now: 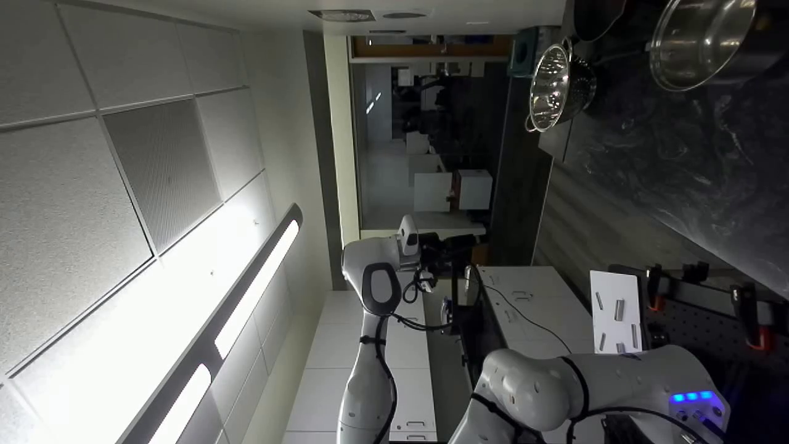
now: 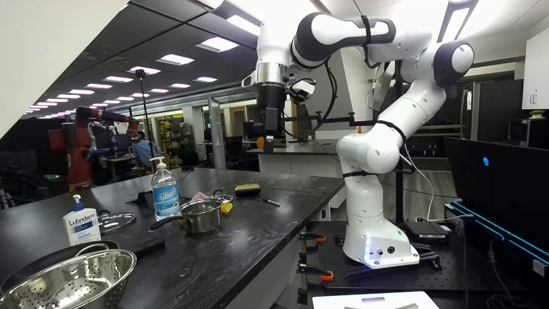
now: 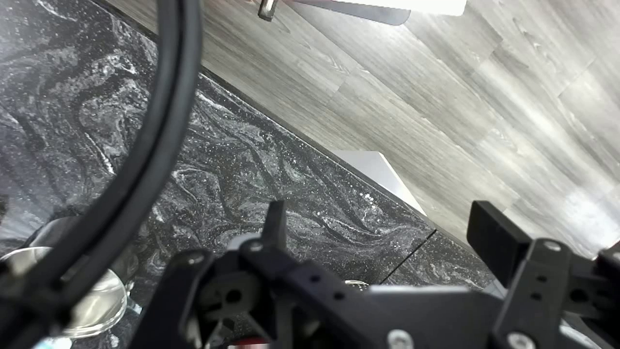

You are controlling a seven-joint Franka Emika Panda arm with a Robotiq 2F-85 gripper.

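Note:
High above the dark countertop (image 2: 257, 242) hangs my gripper (image 2: 268, 145), pointing down. In the wrist view the gripper is open, its two black fingers wide apart. Nothing is between them; counter edge and floor show well below. A steel saucepan (image 2: 201, 216) with a black handle stands on the counter, a small yellow item (image 2: 226, 208) beside it. Behind are a dark-and-tan block (image 2: 247, 189) and a marker (image 2: 271, 202). In exterior view 1 the gripper (image 1: 477, 240) is partly dark against the background.
A steel colander (image 2: 77, 280), a Lubriderm bottle (image 2: 82, 226), a clear pump bottle (image 2: 165, 193) and a glass lid (image 2: 117, 221) occupy the counter's left part. Its front edge drops to the floor (image 3: 453, 116). A white board (image 1: 615, 311) lies near the arm's base. The front counter has a colander and a dark pan on it.

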